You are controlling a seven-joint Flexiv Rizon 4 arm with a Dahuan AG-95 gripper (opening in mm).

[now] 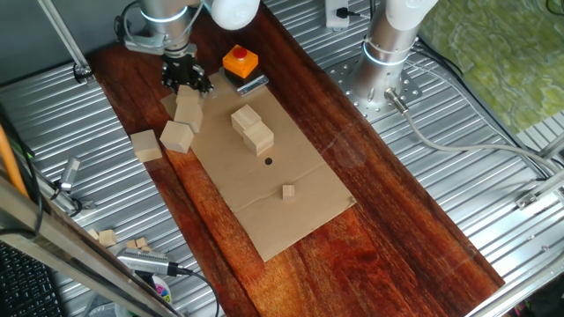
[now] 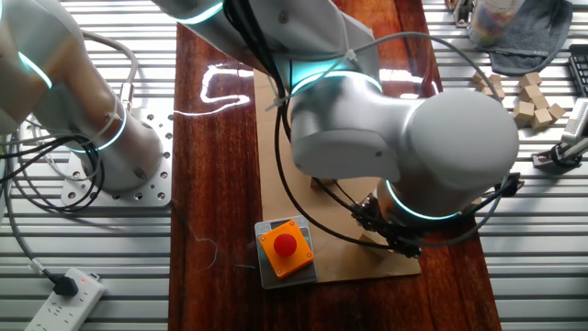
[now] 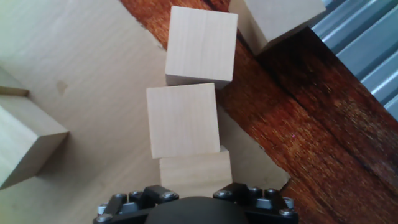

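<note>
My gripper (image 1: 189, 86) is at the far left end of the cardboard, its fingers spread to either side of a pale wooden block (image 1: 188, 91). In the wrist view the gripper shows at the bottom edge, fingers apart, with that block (image 3: 196, 171) just ahead and partly hidden by it. Against this block stands a second block (image 3: 183, 120); beyond is a third block (image 3: 202, 43), and a fourth block (image 3: 277, 18) lies farther off on the wood. I cannot tell whether the fingers touch the nearest block. The arm mostly covers these blocks in exterior view 2.
Two larger blocks (image 1: 254, 129) sit together mid-cardboard, near a small cube (image 1: 288, 191). An orange box with a red button (image 1: 240, 60) stands close to the gripper's right. The near half of the cardboard (image 1: 273, 229) is mostly clear.
</note>
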